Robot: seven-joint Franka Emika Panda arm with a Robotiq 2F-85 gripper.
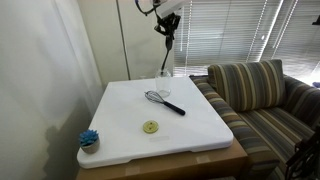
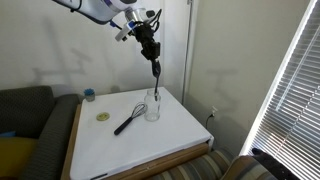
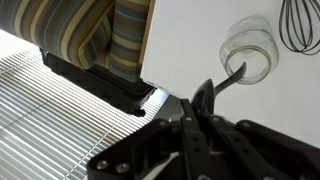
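Note:
Above the far part of the white table, my gripper [image 2: 152, 52] is shut on the dark handle of a long thin utensil [image 1: 169, 50], which hangs steeply downward. Under it stands a clear glass jar [image 2: 152, 109], upright. In the wrist view the utensil's handle [image 3: 204, 98] leads to a thin shaft ending over the mouth of the jar [image 3: 262, 66]. Whether the tip is inside the jar or just above it, I cannot tell. The utensil's upper end is hidden by the fingers.
Beside the jar lies a whisk [image 1: 172, 107] with a black handle. A yellow round object [image 1: 150, 127] and a small potted blue plant [image 1: 89, 141] sit on the white table [image 1: 195, 132]. A striped sofa [image 1: 244, 85] borders the table.

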